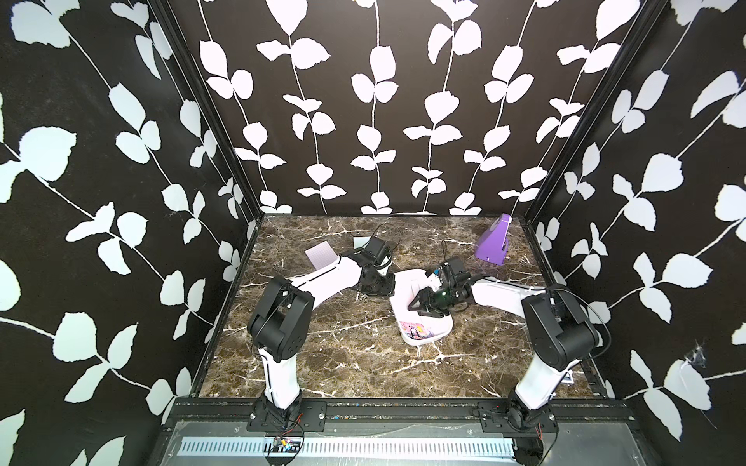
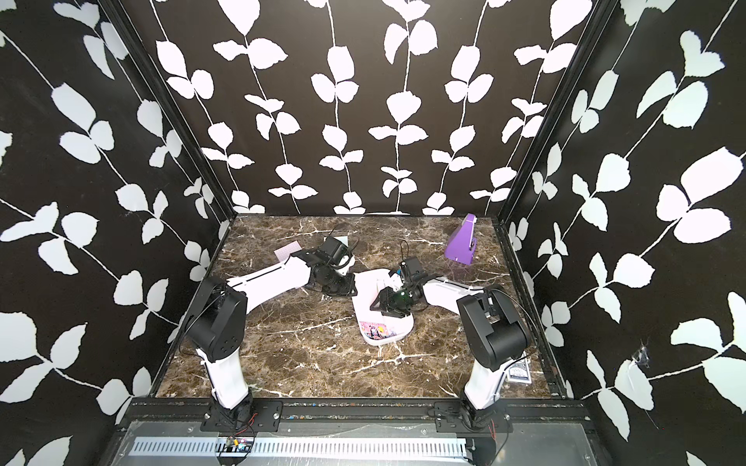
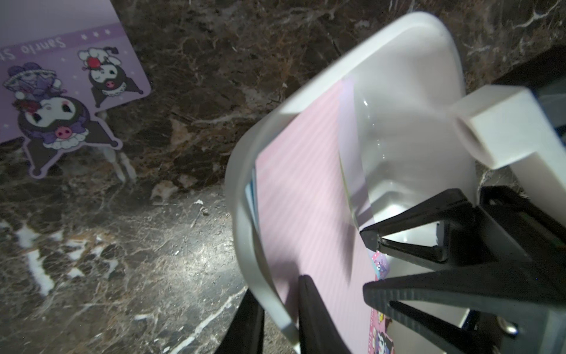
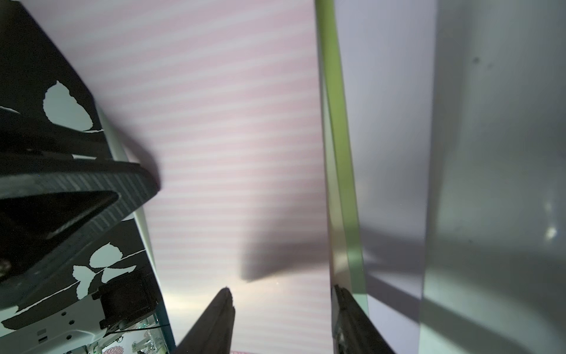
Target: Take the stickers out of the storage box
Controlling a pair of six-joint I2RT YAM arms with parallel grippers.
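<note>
The white storage box point(image 1: 401, 303) sits mid-table with sticker sheets in it: a pink striped sheet point(image 3: 306, 177) along one wall, lilac and green-edged sheets point(image 4: 383, 118) beside it, and colourful stickers point(image 2: 377, 329). In the left wrist view my left gripper is shut on the box's rim. My right gripper is inside the box at the pink sheet, part open, with its fingertips near that sheet's edge; whether they touch it is unclear.
A purple sticker sheet point(image 3: 65, 106) lies outside the box, near a pale blue sheet at the back left. A purple object point(image 1: 493, 239) stands at the back right. The front of the table is mostly clear.
</note>
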